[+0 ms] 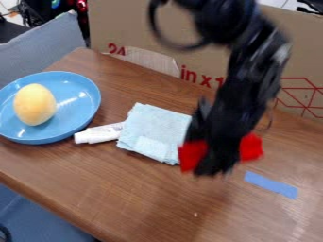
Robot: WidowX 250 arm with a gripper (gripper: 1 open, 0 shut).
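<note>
The gripper (217, 151) is blurred, shut on a red object (192, 157) and held above the table, right of the light blue folded cloth (153, 129). The red object shows on both sides of the gripper; its middle is hidden behind it.
A blue plate (78, 103) with a yellow round object (34, 104) is at the left. A white tube (98, 134) lies left of the cloth. A blue tape strip (270, 185) is on the right of the wooden table. A cardboard box (139, 28) stands behind.
</note>
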